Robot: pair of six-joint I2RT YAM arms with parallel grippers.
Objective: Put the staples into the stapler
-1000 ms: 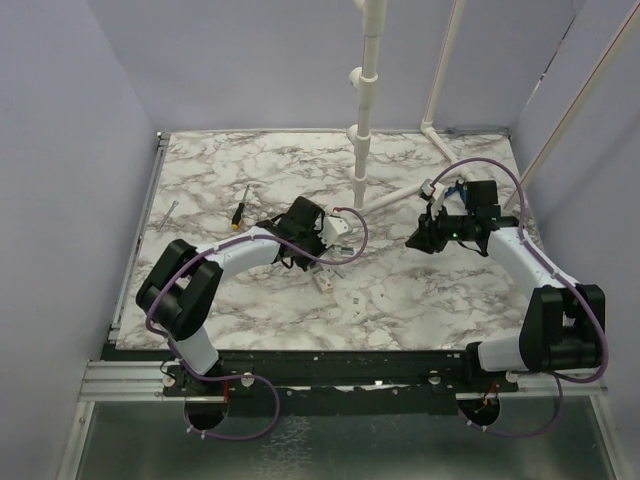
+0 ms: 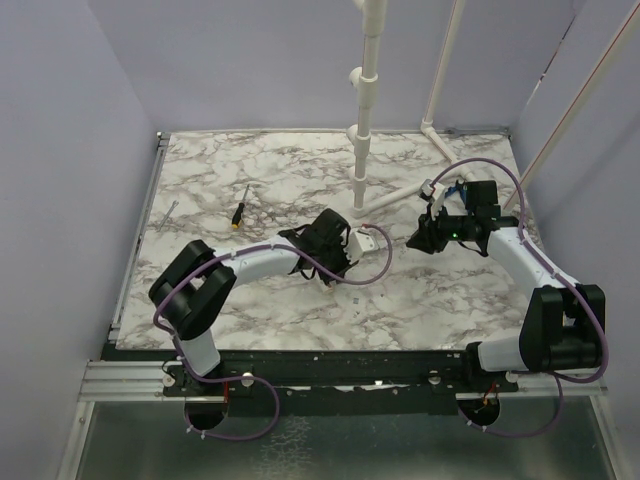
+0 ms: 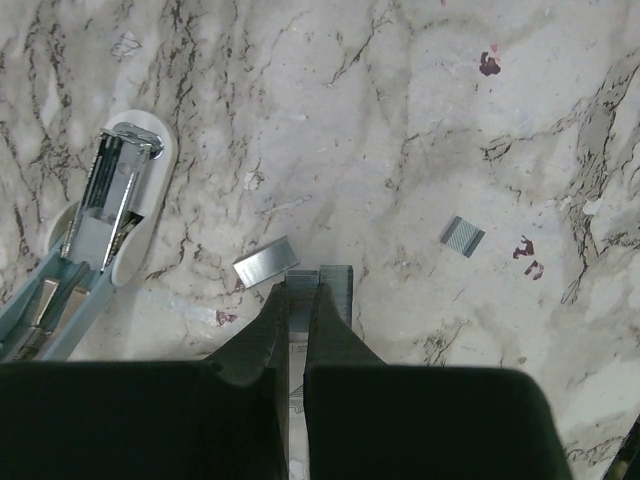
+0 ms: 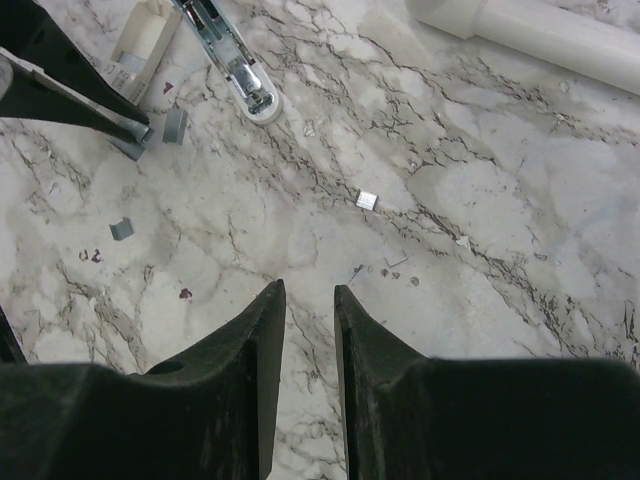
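Note:
An open stapler with a light blue body (image 3: 53, 330) and white end lies at the left of the left wrist view, and in the right wrist view at top (image 4: 225, 45). My left gripper is down at the table, shut on a grey staple strip (image 3: 338, 290). A loose silver strip (image 3: 265, 263) lies just left of it, a short strip (image 3: 463, 235) to the right. In the right wrist view a small bright piece (image 4: 366, 200) lies midtable. My right gripper hangs above bare marble, fingers part open with nothing between them.
An open box (image 4: 140, 40) lies beside the stapler. White pipes (image 4: 550, 40) stand and lie at the back and right. A screwdriver (image 2: 239, 212) and a metal tool (image 2: 167, 214) lie at the back left. The front of the table is largely clear.
My left gripper has moved rightward and toward the table's front over the last second, from near the stapler to the strips. The right arm looks unchanged in the top view.

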